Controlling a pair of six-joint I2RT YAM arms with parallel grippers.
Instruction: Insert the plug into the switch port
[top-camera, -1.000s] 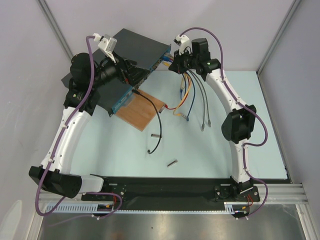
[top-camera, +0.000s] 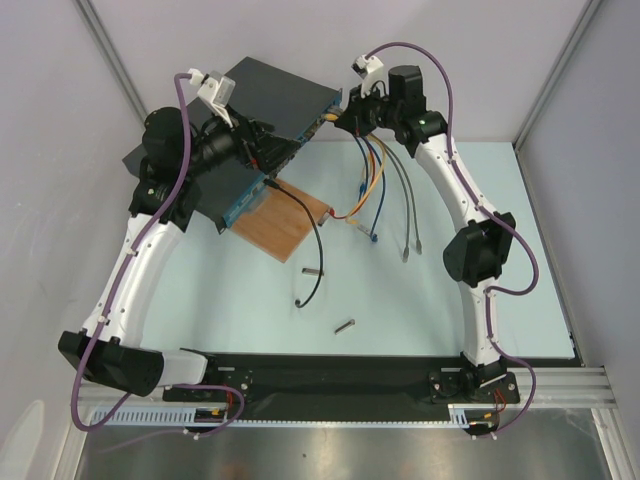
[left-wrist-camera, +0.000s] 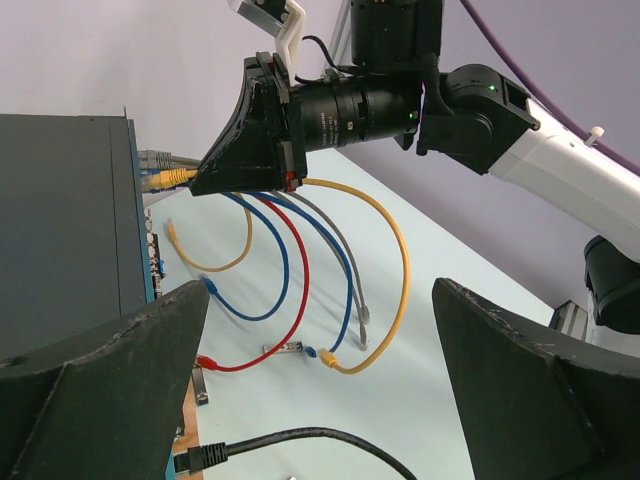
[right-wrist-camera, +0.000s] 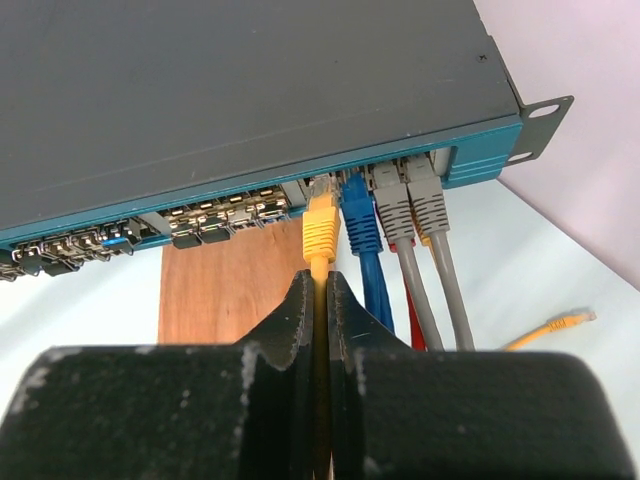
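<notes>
In the right wrist view, my right gripper is shut on the yellow cable just behind its plug (right-wrist-camera: 321, 226). The plug's clear tip meets the port row on the front of the switch (right-wrist-camera: 260, 135), left of the blue plug (right-wrist-camera: 360, 215). Part of that clear tip still shows outside the port; how deep it sits I cannot tell. From the left wrist view, the right gripper is at the switch's front edge. My left gripper (top-camera: 270, 150) is open and empty beside the switch front, its fingers (left-wrist-camera: 110, 390) wide apart.
Two grey plugs (right-wrist-camera: 410, 200) sit in ports right of the blue one. Loose cable ends lie on the pale blue table, including a red plug (left-wrist-camera: 207, 362). A black cable (left-wrist-camera: 290, 436) runs from the switch. The table's front is mostly clear, with small metal pieces (top-camera: 345, 326).
In the top view my right gripper has shifted slightly toward the back, and the yellow cable's hanging loop has moved with it. The left arm is almost still.
</notes>
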